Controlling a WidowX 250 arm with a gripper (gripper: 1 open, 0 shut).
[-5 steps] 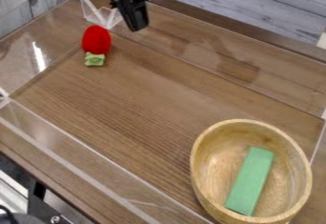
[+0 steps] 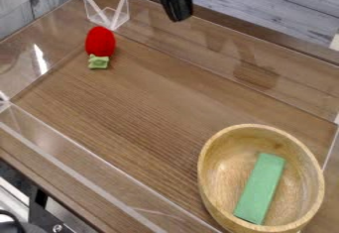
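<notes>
My black gripper [image 2: 176,4] hangs at the top centre of the view, above the far part of the wooden table, partly cut off by the frame; its fingers look shut, with nothing visible between them. A red rounded object [image 2: 101,41] lies on the table at the upper left, with a small light green piece [image 2: 98,62] touching its near side. A clear, angular transparent object [image 2: 109,13] is just behind it. At the lower right a light wooden bowl [image 2: 219,168] holds a green block [image 2: 260,188].
The wooden table [image 2: 146,113] is bare across its middle and far right side. A pale plank wall [image 2: 279,9] runs behind it, and a grey surface borders the upper left. Dark cables or parts show off the table at the lower left.
The gripper has risen over the last second and shifted to the right, away from the red object and the transparent one. The bowl and the objects on the table look unchanged.
</notes>
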